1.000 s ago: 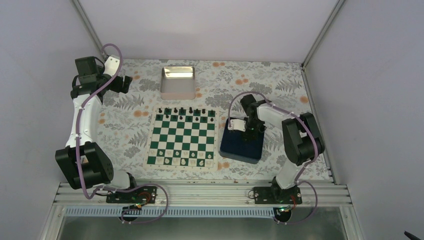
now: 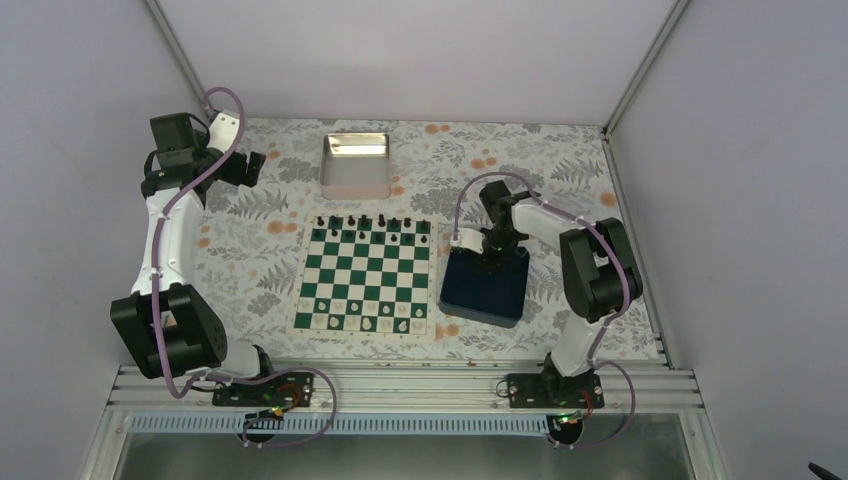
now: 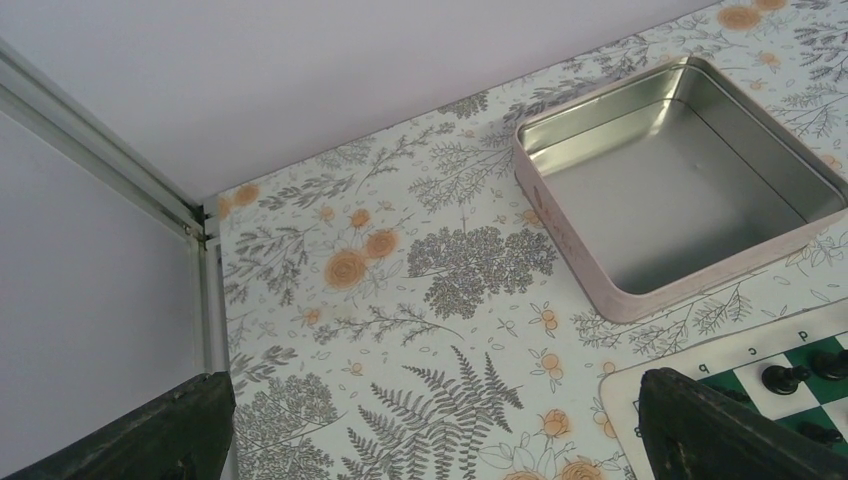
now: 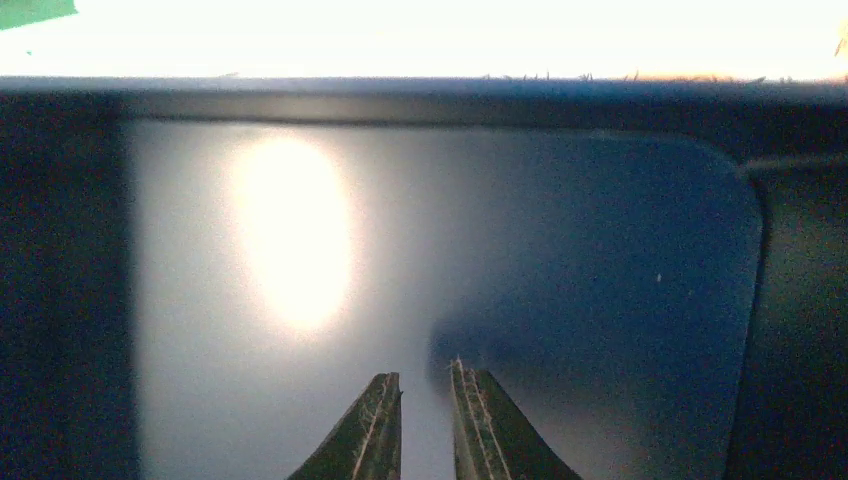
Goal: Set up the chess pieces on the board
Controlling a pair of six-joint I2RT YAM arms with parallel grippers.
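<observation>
The green and white chessboard [image 2: 366, 278] lies in the middle of the table. Dark pieces [image 2: 381, 220] stand in two rows along its far edge, and white pieces [image 2: 354, 308] occupy rows at the near edge. My right gripper [image 2: 487, 266] is over the far part of the dark blue bin [image 2: 479, 313]. In the right wrist view its fingers [image 4: 375, 430] are a narrow gap apart above the bin floor; no piece is clearly visible there. My left gripper [image 2: 257, 169] stays at the far left, open and empty, its fingers [image 3: 190, 430] wide apart.
Beyond the board sits an empty metal tray [image 2: 356, 180] with a pinkish outer wall. Patterned table surface [image 2: 270, 240] is free to the left of the board. The blue bin stands close to the board's right edge, its visible floor bare.
My right arm has shifted slightly left and away over the bin, its gripper end swinging a little. The left arm and the pieces on the board look unmoved.
</observation>
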